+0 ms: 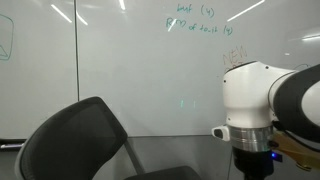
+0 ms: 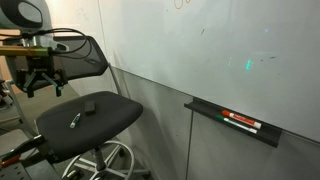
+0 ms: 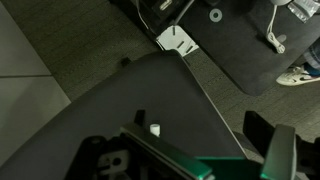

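Note:
A black office chair (image 2: 90, 113) stands by the wall, and a marker (image 2: 75, 121) with a pale body lies on its seat beside a dark block like an eraser (image 2: 90, 106). In exterior view 2 my gripper (image 2: 44, 91) hangs at the left, over the near side of the chair, with its fingers apart. From the wrist, the open gripper is above the dark seat (image 3: 130, 95); a small piece of the marker (image 3: 155, 129) shows beside one finger, the rest hidden. Nothing appears held.
A whiteboard (image 1: 150, 60) with writing covers the wall. Its dark tray (image 2: 205, 106) carries a few pens, including a red one (image 2: 241, 118). The chair's backrest (image 1: 75, 140) stands left of the arm. In the wrist view, a shoe (image 3: 298, 76) and cables lie beyond the seat.

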